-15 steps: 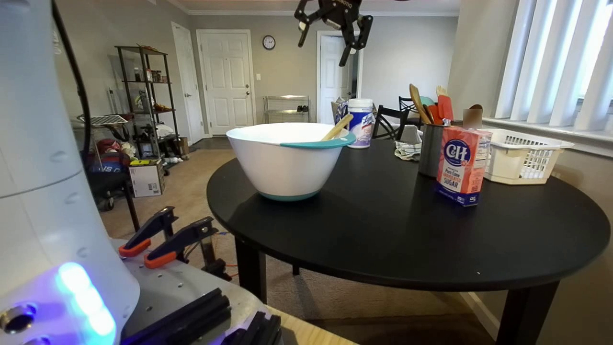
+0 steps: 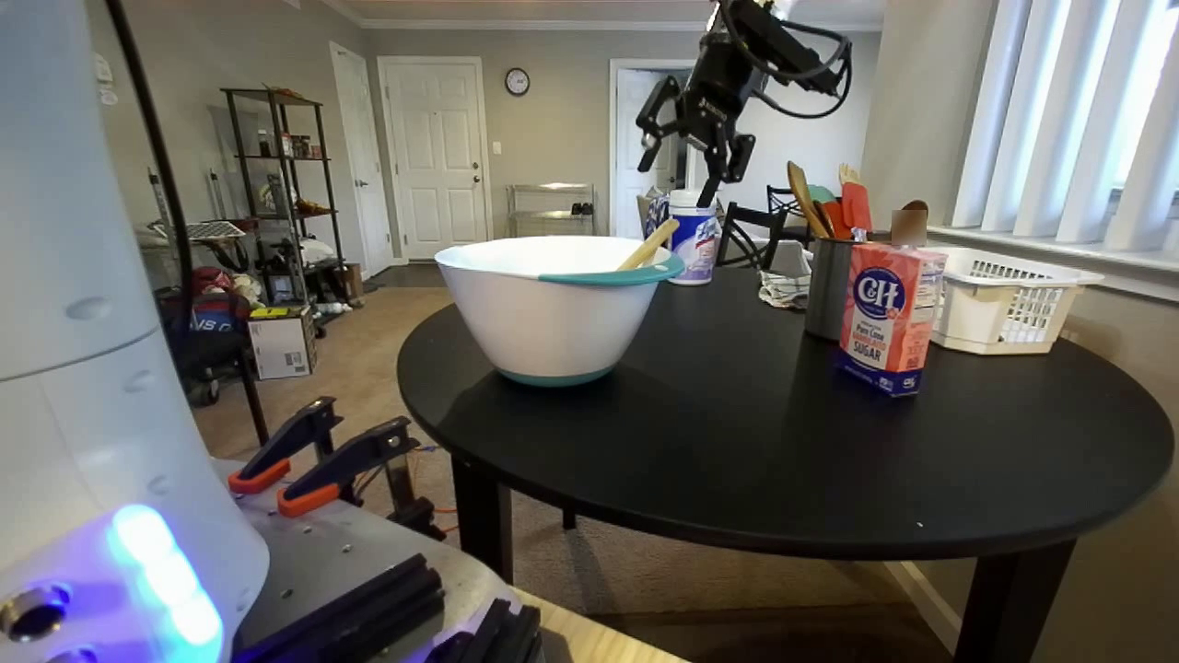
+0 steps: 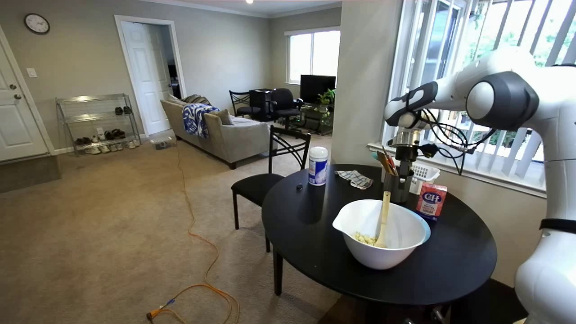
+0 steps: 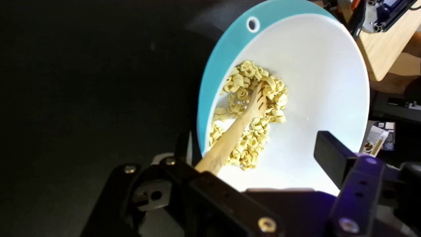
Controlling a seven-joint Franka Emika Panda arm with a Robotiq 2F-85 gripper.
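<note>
A white mixing bowl (image 2: 553, 320) with a teal rim stands upright on the round black table. Curled pasta pieces (image 4: 252, 144) lie along one side of its inside. A wooden spoon (image 4: 229, 140) with a slotted head rests in the pasta, its handle leaning over the bowl's edge. My gripper (image 2: 682, 149) is open above the table, higher than the bowl and apart from it, with nothing held. In the wrist view the near end of the spoon's handle passes out of sight behind one finger of my gripper.
A pink sugar box (image 2: 884, 315), a utensil holder (image 2: 826, 293) and a white basket (image 2: 1000, 309) stand at the table's window side. A wipes canister (image 3: 318, 167) and a folded cloth (image 3: 354, 178) sit farther back. The table's front right is clear.
My gripper has moved lower and to the right in exterior view 1, and its tilt has changed. The bowl and the spoon stand where they were.
</note>
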